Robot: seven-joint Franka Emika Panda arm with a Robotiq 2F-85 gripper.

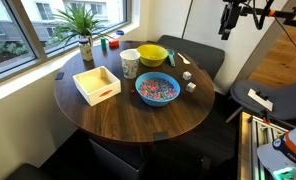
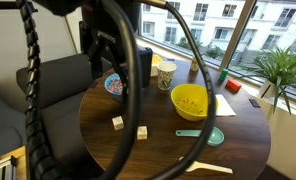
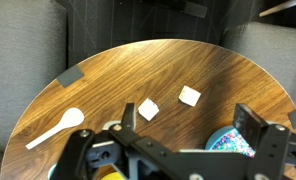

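My gripper hangs high over the round wooden table, fingers spread wide, with nothing between them. In exterior view 1 the gripper (image 1: 226, 32) is at the upper right, well clear of everything on the table. Two small white blocks lie apart on bare wood, one block (image 3: 148, 109) left of the other block (image 3: 189, 96) in the wrist view. A blue bowl (image 1: 148, 97) of small colourful pieces stands near them. Farther back is a yellow bowl (image 1: 162, 49), partly cut off by the gripper in the wrist view.
A cream box (image 1: 96, 90), a patterned cup (image 1: 130, 68) and a potted plant (image 1: 81, 45) stand toward the window side. A white spoon (image 3: 58, 128) and a teal utensil (image 2: 200, 137) lie flat. The table's near part is clear.
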